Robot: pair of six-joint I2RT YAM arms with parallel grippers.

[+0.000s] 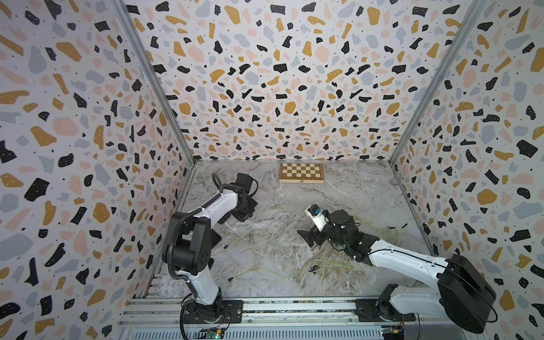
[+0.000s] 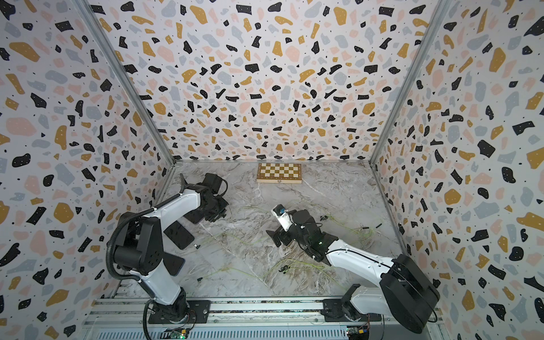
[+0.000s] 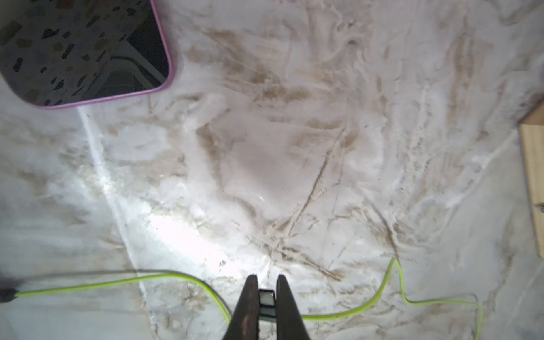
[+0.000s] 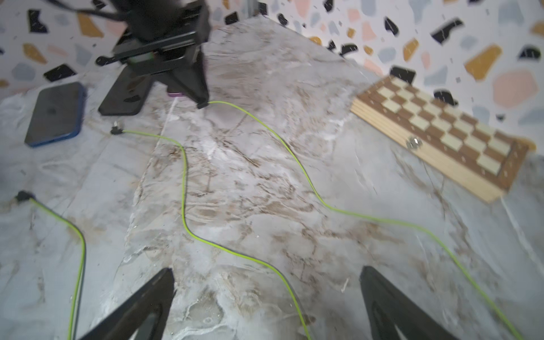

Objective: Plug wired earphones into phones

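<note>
In the left wrist view, my left gripper is shut on a small dark plug (image 3: 267,310), with a green cable (image 3: 351,311) running off to the right. The pink-rimmed phone (image 3: 113,53) lies apart from it at the upper left. The right wrist view shows a black phone (image 4: 125,93) and a blue phone (image 4: 55,112) lying flat. On the table rest two more dark plugs: one plug (image 4: 116,129) near the black phone, another plug (image 4: 24,196) farther left. My right gripper stands open above the marble, nothing between its fingers.
A wooden chessboard box (image 4: 436,127) sits at the back. Tangled green earphone cables (image 2: 294,263) lie around and in front of the right arm. Small dark pieces (image 2: 371,227) are at the far right. Marble (image 2: 255,198) crossed by thin green cables separates the arms.
</note>
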